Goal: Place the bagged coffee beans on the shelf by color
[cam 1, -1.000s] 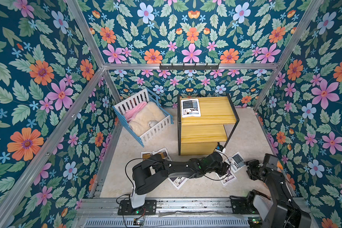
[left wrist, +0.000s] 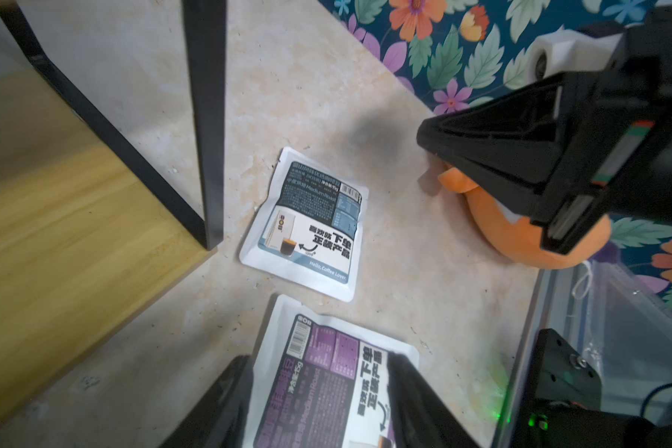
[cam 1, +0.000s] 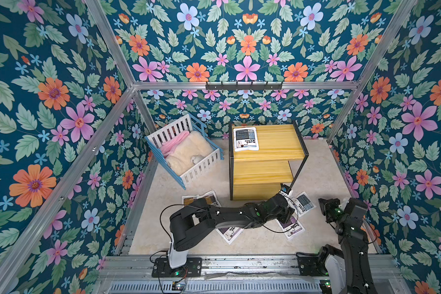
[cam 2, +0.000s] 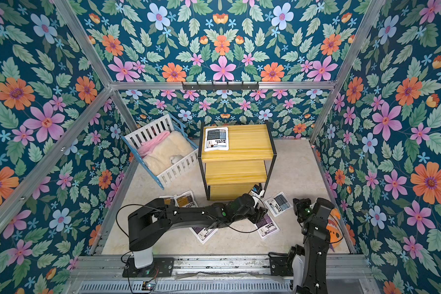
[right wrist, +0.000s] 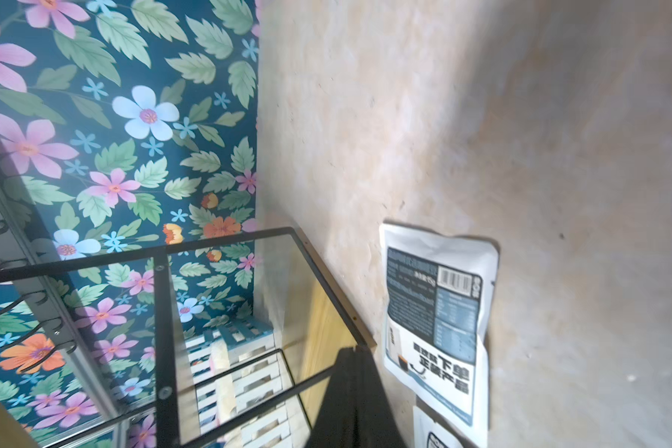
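Note:
The blue-labelled coffee bag (left wrist: 306, 224) lies flat on the table beside the shelf's front right leg. To its right and apart from it, my right gripper is shut, nothing between its fingers. A purple-labelled bag (left wrist: 328, 377) lies just in front of the blue one, partly cut off in the left wrist view. Above that purple bag, my left gripper stands open, with no bag held. On the yellow shelf's (cam 1: 279, 142) top board rests a bag with a dark and blue label (cam 1: 245, 138), near its left edge.
Brown-labelled bags (cam 2: 185, 198) and another purple bag (cam 2: 204, 235) lie left, partly under the left arm. A blue-and-white crib (cam 1: 197, 169) stands left of the shelf. An orange toy (left wrist: 507, 231) sits at the right wall. The shelf's middle board (cam 2: 235, 171) is bare.
About a second ago the right gripper's fingers were at the blue bag's edge. Then my right gripper closed without catching hold of the blue bag, which stayed on the table. The left gripper has shifted slightly.

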